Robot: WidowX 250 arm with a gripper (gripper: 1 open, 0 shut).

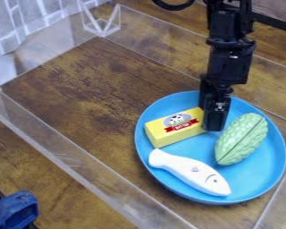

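Observation:
My black gripper [214, 106] reaches down from the top into the back of a blue plate [256, 183], low beside a yellow butter box [173, 133] with a cow label. Its fingers are dark and partly hard to make out; it appears open, and whether it touches the box cannot be told. A pale green bumpy gourd toy [241, 139] lies on the plate's right, and a white fish-like toy [189, 171] lies at the front.
Bare wooden surface [79, 89] fills the left and back. Clear tray walls run along the left and front. A blue object [12, 211] sits at the lower left corner.

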